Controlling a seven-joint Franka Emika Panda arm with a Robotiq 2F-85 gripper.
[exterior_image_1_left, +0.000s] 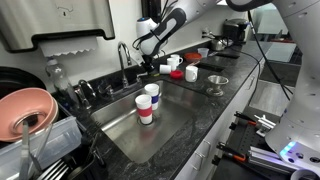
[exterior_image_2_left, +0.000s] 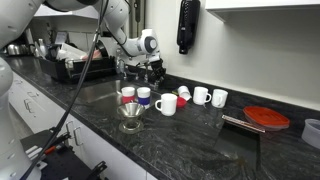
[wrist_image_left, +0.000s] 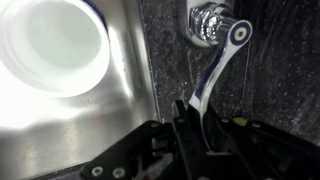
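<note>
A white handle with purple stripes and a hole at its end, like a brush handle (wrist_image_left: 219, 69), rises from between the fingers of my gripper in the wrist view. The gripper is shut on it; its lower part is hidden by the fingers. Just beyond the handle's tip stands a chrome fitting (wrist_image_left: 208, 22) on the dark counter. In exterior view 1 the gripper (exterior_image_1_left: 148, 62) is small and dark, low at the back of the counter to the right of the faucet (exterior_image_1_left: 124, 62). The handle cannot be made out there.
A white cup (wrist_image_left: 55, 45) stands over the steel sink (wrist_image_left: 130, 100) on the left of the wrist view. Red and blue-and-white cups (exterior_image_1_left: 145, 108) stand in the sink. White mugs (exterior_image_2_left: 168, 104), a metal bowl (exterior_image_2_left: 130, 118) and a red dish (exterior_image_2_left: 262, 116) occupy the counter.
</note>
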